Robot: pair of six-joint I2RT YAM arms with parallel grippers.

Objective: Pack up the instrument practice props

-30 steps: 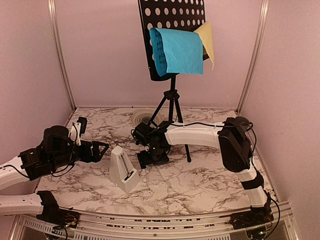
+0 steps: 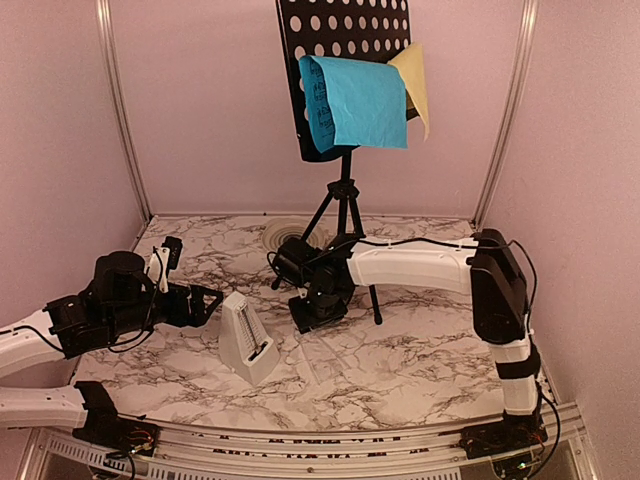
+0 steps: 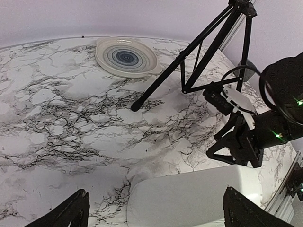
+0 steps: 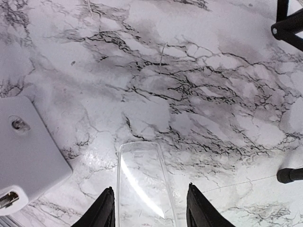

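A white metronome [image 2: 246, 340] stands upright on the marbled table at left of centre; its pale body [image 3: 189, 198] fills the low part of the left wrist view. Close to its top, my left gripper [image 2: 214, 302] is open, nothing held between its fingers. My right gripper [image 2: 318, 325] is shut on a clear plastic cover [image 4: 144, 184], which extends out from between the two dark fingers. From above, the cover [image 2: 322, 358] shows faintly beside the metronome. Its gripped end is hidden.
A black music stand [image 2: 342, 190] rises behind, with a blue cloth-like sheet [image 2: 365, 105] and a yellow sheet [image 2: 412, 80] draped over it. One stand leg [image 3: 175, 66] reaches near a round pale dish [image 3: 127, 57] at the back. The front right table is clear.
My right gripper has shifted right, away from the metronome, and the clear cover has come along, now showing more plainly. The left arm has barely moved; the metronome stays put.
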